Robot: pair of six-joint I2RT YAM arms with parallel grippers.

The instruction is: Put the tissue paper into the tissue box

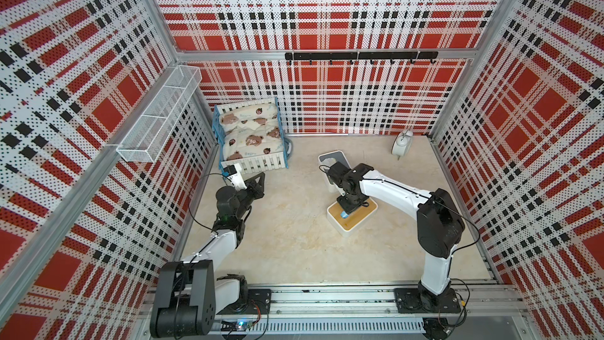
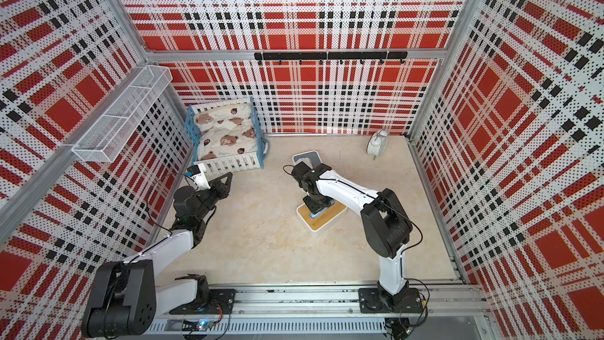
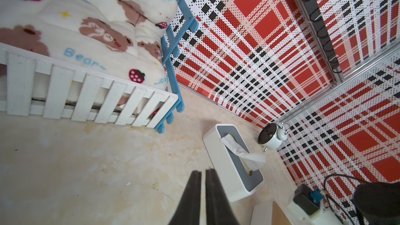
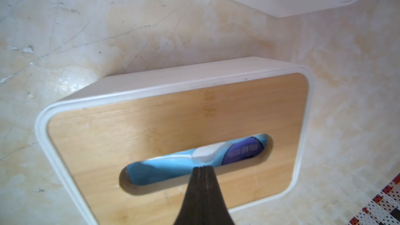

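Observation:
My right gripper is shut over the slot of a white tissue box (image 4: 179,120) with a bamboo lid; through the slot a blue tissue pack (image 4: 162,170) with a purple label shows. Behind it stands a second white box (image 3: 225,170) with a grey top and a white tissue (image 3: 241,152) poking out. My left gripper (image 1: 258,179) hangs at the left, in front of the crib, away from both boxes; it looks shut, with nothing discernible between its fingers.
A toy crib (image 1: 251,135) with bear bedding stands at the back left, a white clock (image 1: 401,144) at the back right. A wire basket (image 1: 157,113) hangs on the left wall. The table's front middle is clear.

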